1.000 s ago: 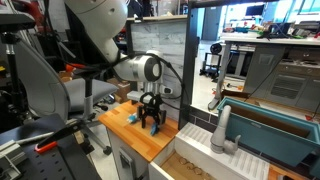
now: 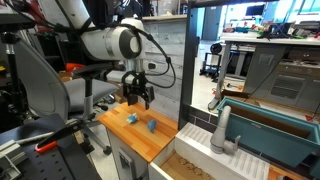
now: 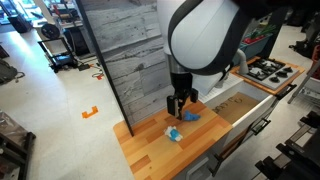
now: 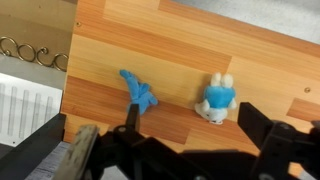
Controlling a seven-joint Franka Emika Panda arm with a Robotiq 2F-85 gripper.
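Observation:
Two small items lie apart on the wooden counter [image 2: 147, 145]. One is a white and light-blue toy [image 4: 216, 101], shaped like a little figure with ears; the other is a darker blue, crumpled-looking item [image 4: 139, 92]. My gripper hangs over them with its fingers wide open and nothing between the fingers. In the wrist view the toy sits ahead of the right finger and the darker blue item ahead of the left one. From the side, the gripper [image 2: 138, 97] is clearly above the counter, near the toy [image 3: 173, 133].
An open drawer [image 2: 195, 165] juts out beside the counter. Past it stand a white faucet [image 2: 222, 130] and a teal sink or tub [image 2: 265, 130]. A grey-white wall [image 3: 150, 75] rises behind the arm. Bare wood surrounds both items.
In exterior view 1 my arm has moved left and up, from close by the darker blue item towards the toy. Both items seem to lie where they were.

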